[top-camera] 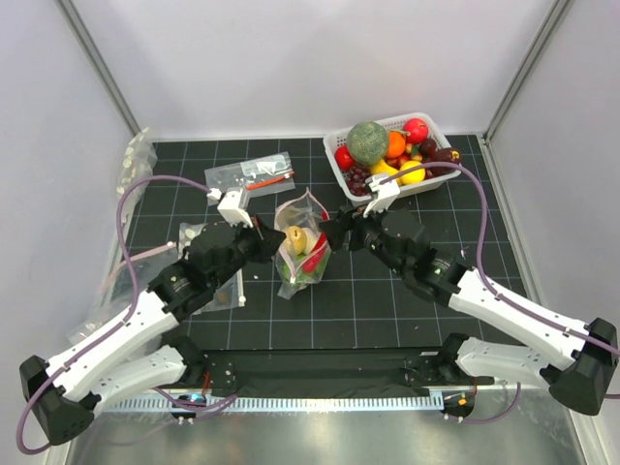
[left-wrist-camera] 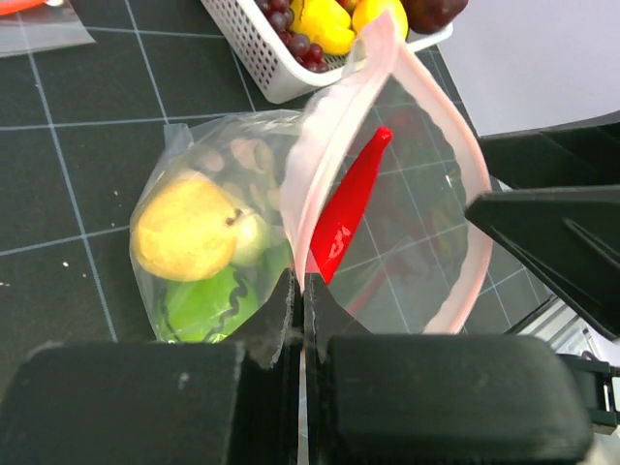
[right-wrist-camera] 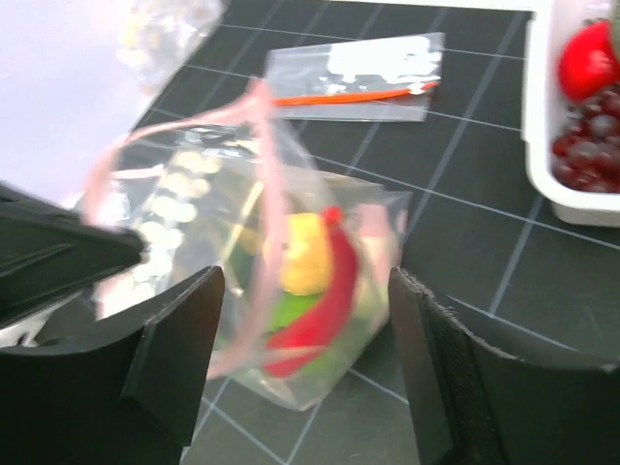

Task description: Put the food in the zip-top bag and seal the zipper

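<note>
A clear zip bag [top-camera: 298, 271] with a pink zipper rim [left-wrist-camera: 325, 145] holds a yellow pear-like piece [left-wrist-camera: 184, 228], a green one [left-wrist-camera: 203, 305] and a red pepper [left-wrist-camera: 349, 208]. My left gripper is shut, with the rim running between its fingertips. The bag's mouth gapes between my arms. At the rim's right side my right gripper [top-camera: 329, 231] has its fingers apart. In the right wrist view, the bag with the pepper [right-wrist-camera: 334, 291] shows beyond those fingers [right-wrist-camera: 184, 329], and neither seems to grip it.
A white basket [top-camera: 334, 150] of fruit stands at the back right. Behind the bag lies a flat zip bag [top-camera: 225, 177] with an orange item [top-camera: 269, 181]. More clear bags [top-camera: 126, 286] lie at the left. The floor tiles [top-camera: 387, 310] front right are clear.
</note>
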